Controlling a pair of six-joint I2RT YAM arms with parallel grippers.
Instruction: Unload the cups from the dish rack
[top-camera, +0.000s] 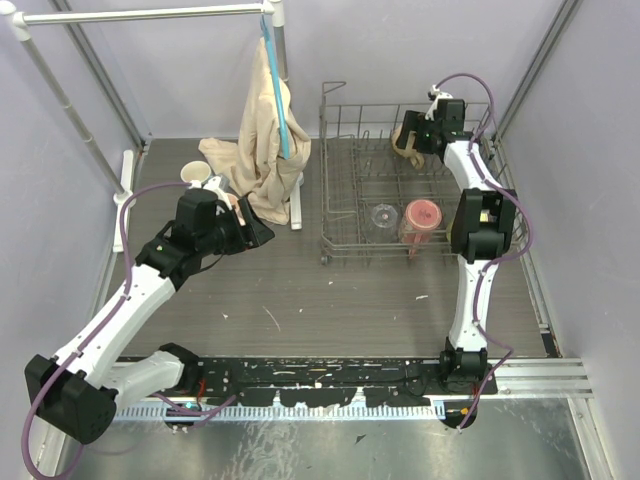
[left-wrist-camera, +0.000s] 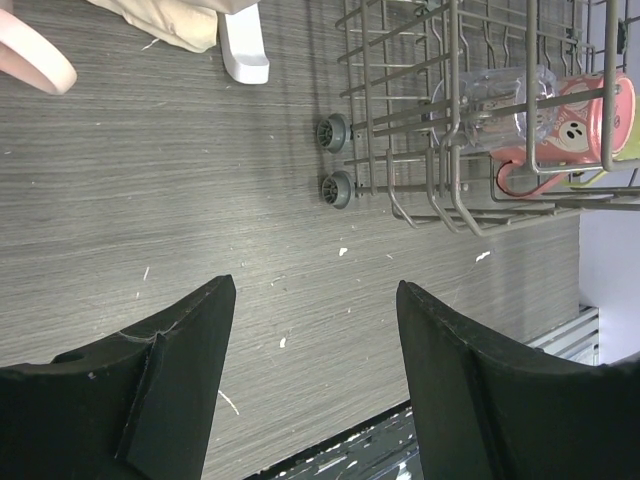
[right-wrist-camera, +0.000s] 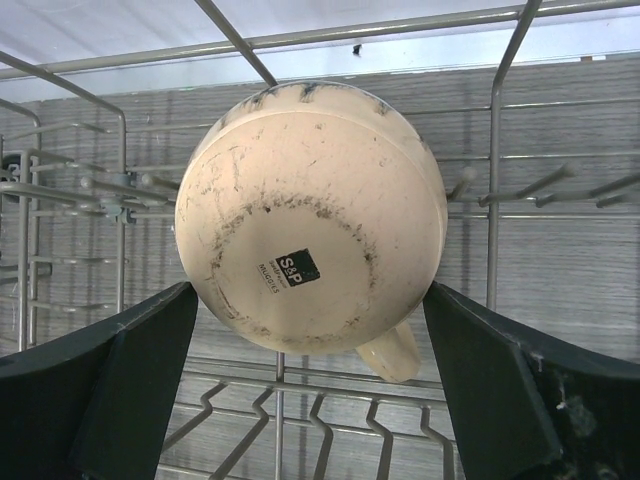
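Observation:
The dish rack (top-camera: 340, 245) holds a cream mug (right-wrist-camera: 310, 220) lying bottom-up at the back; my right gripper is around it, fingers open at its two sides. A clear cup (top-camera: 383, 220) and a pink ghost cup (top-camera: 421, 218) lie at the rack's front, with a yellow-green item (left-wrist-camera: 630, 145) beside them, partly hidden. My left gripper hangs over the floor left of the rack, fingers apart with nothing between them. A white cup (top-camera: 195, 172) stands at the far left.
A beige cloth (top-camera: 262, 160) hangs from a white rail (top-camera: 140, 14) left of the rack. The wooden floor (top-camera: 290, 310) in front of cloth and rack is mostly clear.

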